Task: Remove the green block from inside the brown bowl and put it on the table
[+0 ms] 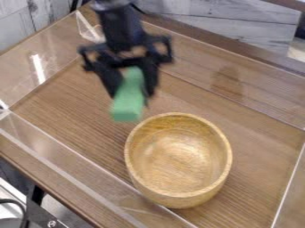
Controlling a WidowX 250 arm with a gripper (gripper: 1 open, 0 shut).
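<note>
The green block (127, 94), blurred by motion, hangs above the table to the upper left of the bowl. My black gripper (124, 73) is shut on its upper part; the finger edges are smeared. Below and to the right, the brown bowl (224, 171) rests on the table with nothing inside it.
Bare wooden table (71, 102) lies to the left of the bowl, and more open wood stretches behind and to the right. A dark cable (18, 209) shows at the lower left corner, beyond the table's edge.
</note>
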